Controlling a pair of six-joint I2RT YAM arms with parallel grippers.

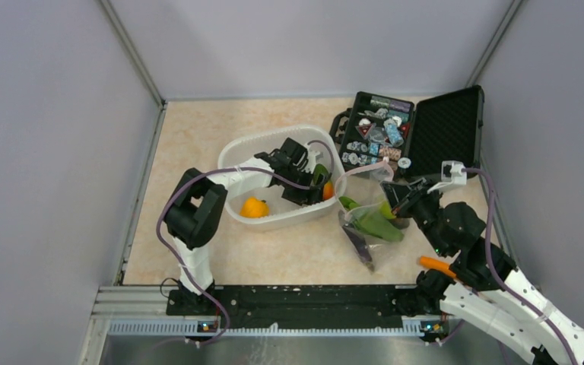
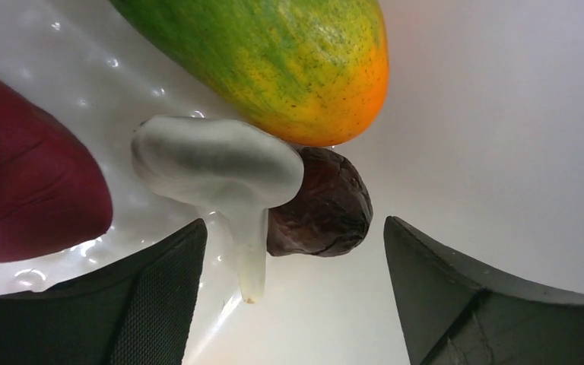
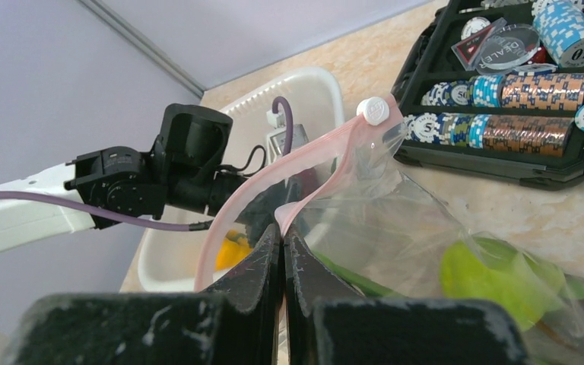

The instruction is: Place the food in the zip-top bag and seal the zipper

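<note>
My left gripper is inside the white bin point(image 1: 236, 156), open above a white mushroom point(image 2: 217, 163) and a dark wrinkled round item point(image 2: 323, 205). A green-orange mango point(image 2: 289, 61) and a red item point(image 2: 30, 175) lie beside them; a yellow pepper point(image 1: 254, 207) sits at the bin's left. My right gripper is shut on the pink zipper rim of the clear bag point(image 1: 372, 243), which holds green items and a long dark purple one at the bin's right.
An open case of poker chips point(image 1: 380, 133) stands at the back right. A carrot point(image 1: 435, 265) lies under the right arm. The table front between bin and bag is mostly clear.
</note>
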